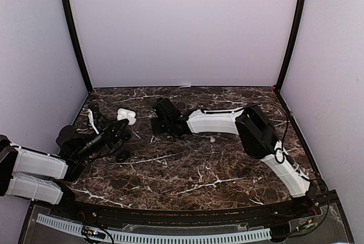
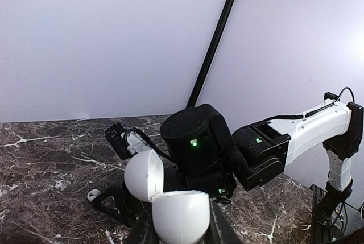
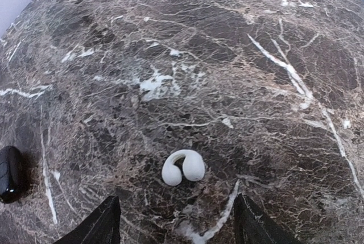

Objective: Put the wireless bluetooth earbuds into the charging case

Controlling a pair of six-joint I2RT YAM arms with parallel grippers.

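The white charging case [image 2: 181,214], lid up, is held in my left gripper [image 1: 121,123], which is shut on it at the left of the table; it fills the lower middle of the left wrist view. My right gripper [image 1: 159,124] hangs over the back middle of the table, open and empty. Below it, between its fingertips in the right wrist view, a white earbud [image 3: 193,166] lies on the marble surface. In the top view a small white piece [image 1: 212,139] lies right of centre, under the right arm.
A black oblong object [image 3: 11,173] lies left of the earbud, and a dark object [image 1: 123,156] is on the table below my left gripper. The front middle of the marble table [image 1: 199,176] is clear. Pale walls surround it.
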